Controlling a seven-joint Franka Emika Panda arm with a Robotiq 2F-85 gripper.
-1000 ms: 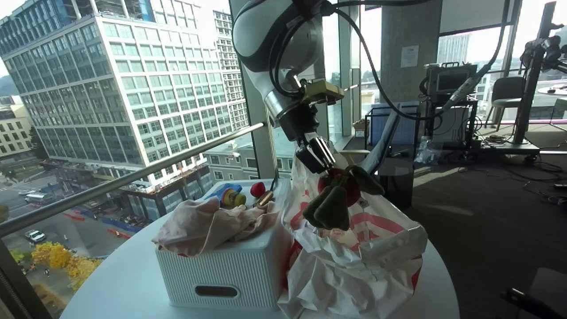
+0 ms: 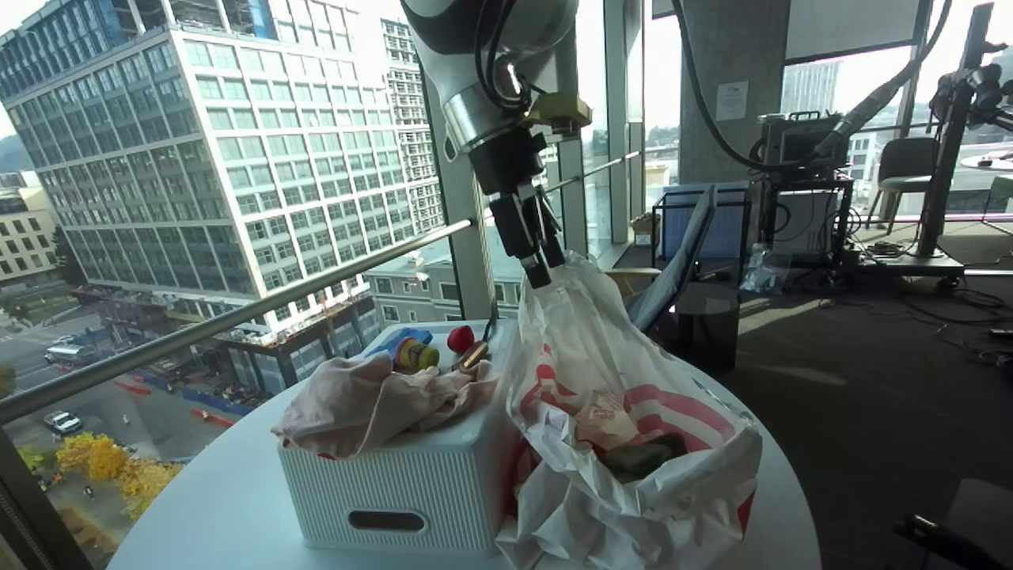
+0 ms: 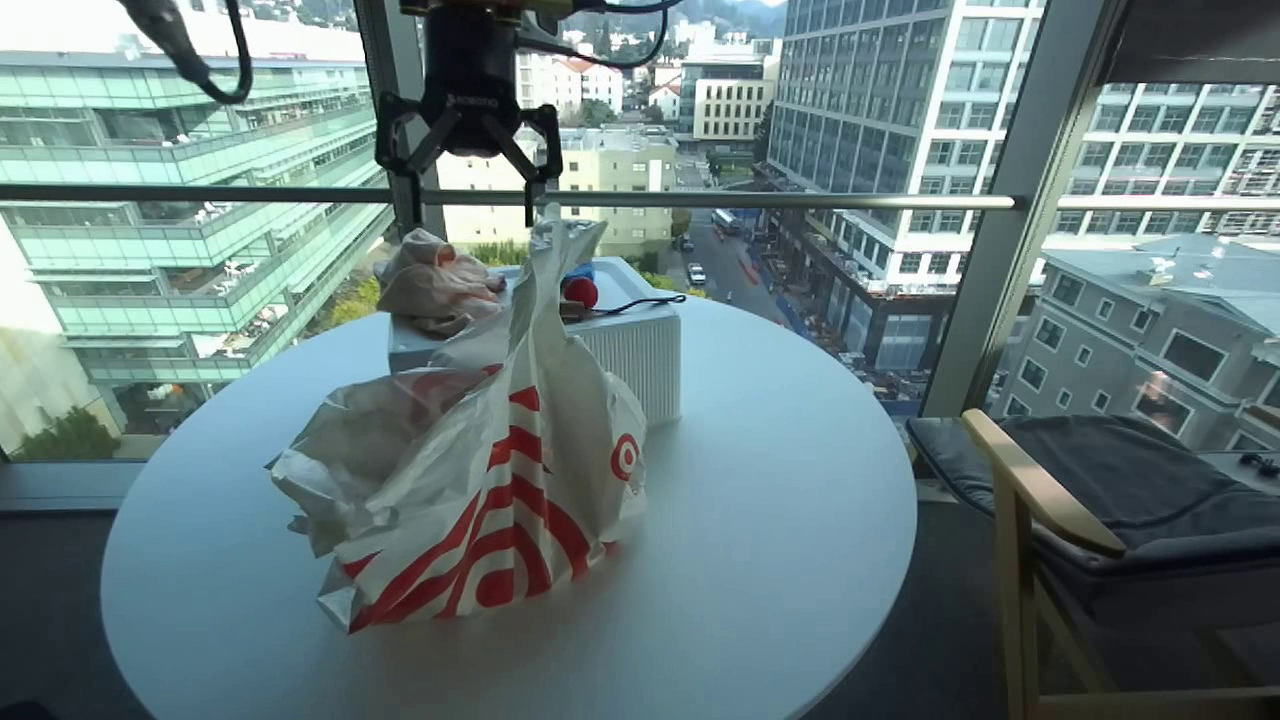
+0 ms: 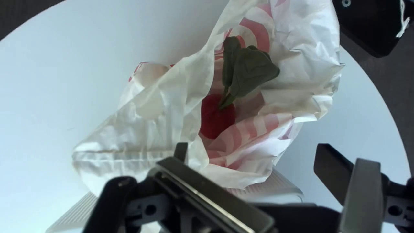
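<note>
A red plush thing with dark green leaves [image 4: 251, 72] lies inside the white plastic bag [image 2: 608, 513] with red stripes; the bag's crumpled mouth stands open around it. From above, its red part [image 4: 217, 115] is partly covered by the leaves and the bag's edge. In the first exterior view only a dark green bit [image 2: 646, 456] of it shows. My gripper [image 3: 474, 218] is open, with its fingers well apart and no object held. It hangs above the bag's raised handle [image 3: 554, 246], near the box; whether a finger touches the plastic I cannot tell.
Beside the bag stands a white ribbed box [image 2: 399, 484] turned bottom up. On it lie a pink cloth [image 2: 347, 404], a yellow-lidded tub [image 2: 415, 353], a red ball-like thing [image 2: 460, 339] and a blue item. The round white table [image 3: 780, 504] has clear room beside the bag.
The red and green plush thing, earlier in my gripper above the bag, is now down inside it. My gripper has let go and moved up and left.
</note>
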